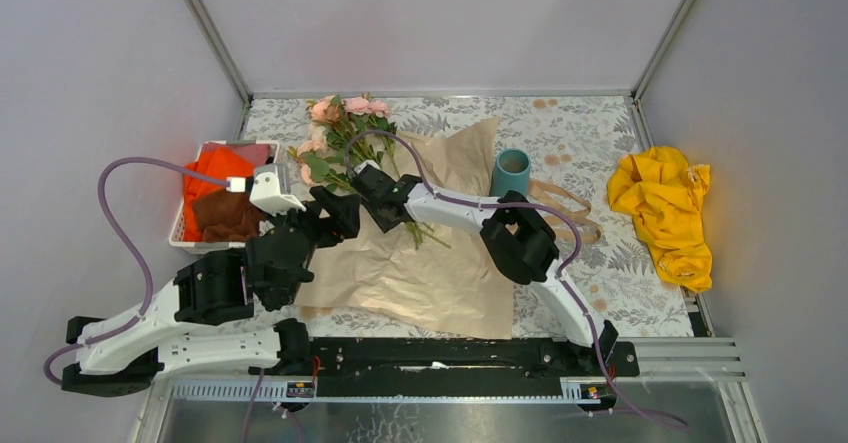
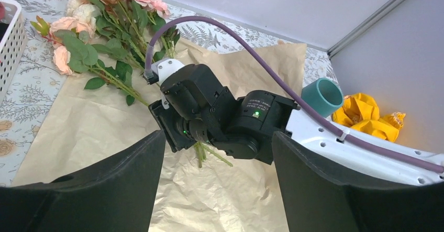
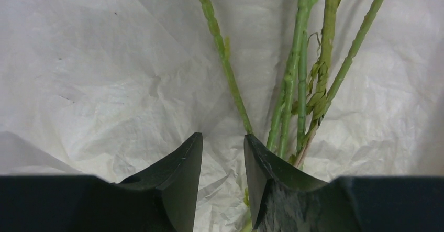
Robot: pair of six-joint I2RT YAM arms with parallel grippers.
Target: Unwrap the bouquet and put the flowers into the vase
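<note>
Pink and peach roses [image 1: 358,108] lie on brown paper [image 1: 420,293], blooms toward the back left, green stems [image 3: 293,85] running toward the front. My right gripper is down at the stems, fingers part apart on either side of bare paper, one stem touching or beside the right finger. In the top view its arm covers the middle of the bunch. My left gripper hangs open above the paper at the left, its fingers wide apart. The teal vase [image 1: 511,173] stands at the back right of the paper.
A white basket [image 1: 178,228] with orange and brown cloths is at the left. A yellow cloth [image 1: 655,213] lies at the right edge, a tan strap [image 1: 570,203] beside the vase. The back right tabletop [image 1: 570,123] is otherwise clear.
</note>
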